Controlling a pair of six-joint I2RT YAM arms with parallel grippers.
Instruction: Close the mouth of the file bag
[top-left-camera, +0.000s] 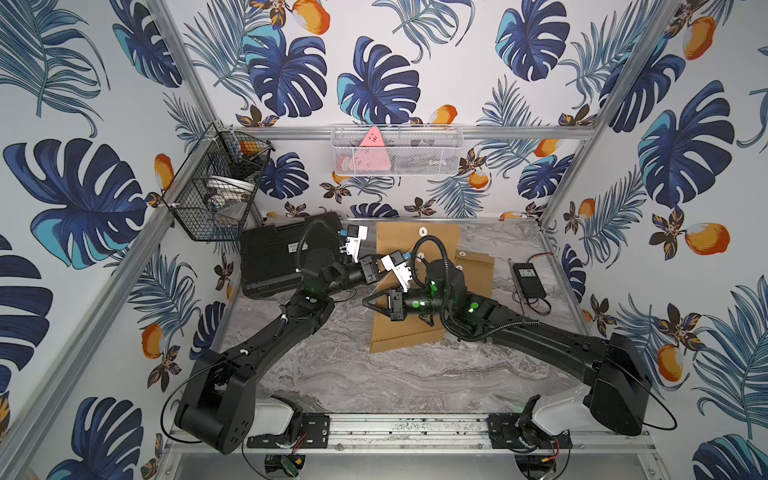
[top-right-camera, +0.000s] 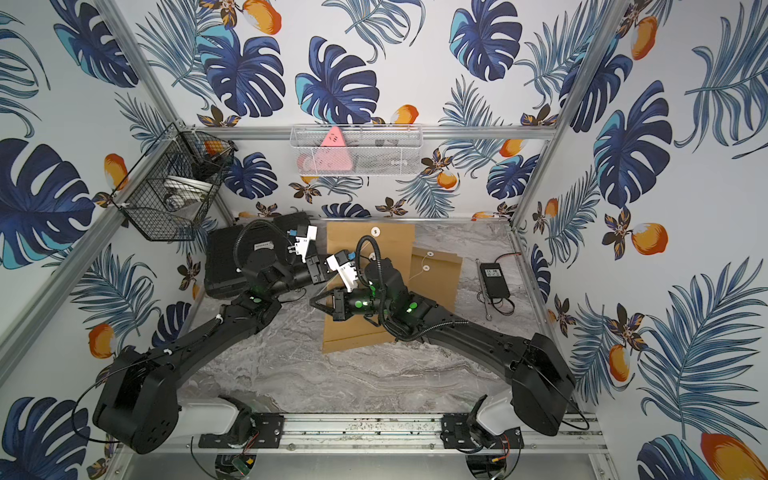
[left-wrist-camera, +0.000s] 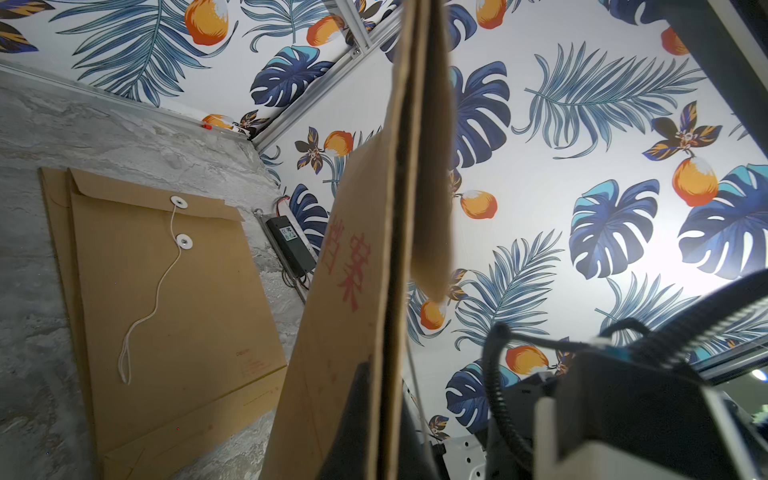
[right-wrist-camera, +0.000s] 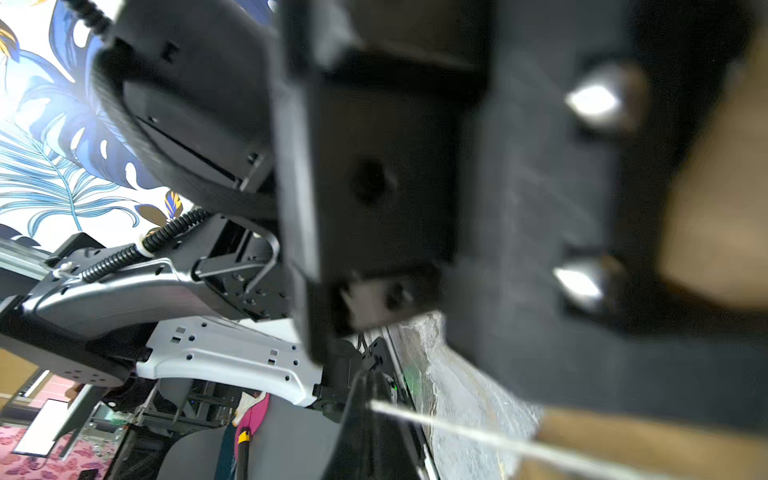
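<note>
A brown file bag (top-left-camera: 396, 336) stands tilted up in mid-table, mostly behind both arms in the top views; in the left wrist view its panel with red characters (left-wrist-camera: 328, 320) runs upright, edge toward the camera. My left gripper (top-left-camera: 369, 270) is at its upper left, shut; what lies between its fingers is hidden. My right gripper (top-left-camera: 376, 302) is just below and in front of the left one, shut, with a white string (right-wrist-camera: 480, 440) running from its fingertips in the right wrist view.
Another file bag lies flat at the right. A black case (top-left-camera: 264, 264) fills the back left, a power adapter (top-left-camera: 528, 281) sits at the right. The front table strip is clear.
</note>
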